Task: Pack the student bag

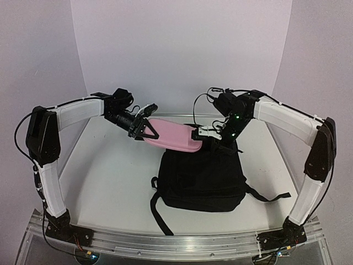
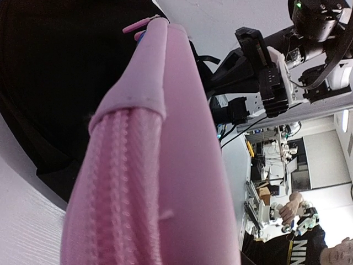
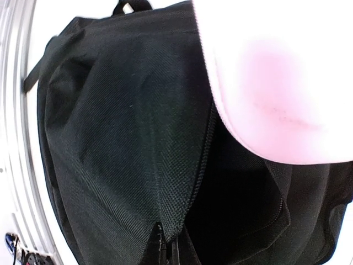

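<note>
A pink zip case (image 1: 174,135) hangs in the air, its right end over the back part of the black bag (image 1: 207,179). My left gripper (image 1: 148,130) is shut on the case's left end; its fingers are hidden in the left wrist view, where the zipped side of the case (image 2: 127,187) fills the middle. At the bag's opening, my right gripper is shut on the edge of the black fabric. The right wrist view shows the zippered mouth parted, a dark inside, and the case's rounded corner (image 3: 265,127) above it.
Straps (image 1: 160,215) of the bag trail onto the white table (image 1: 105,176) on both sides. Table to the left of the bag is clear. The right arm's wrist is close to the case's right end. A person sits in the background of the left wrist view.
</note>
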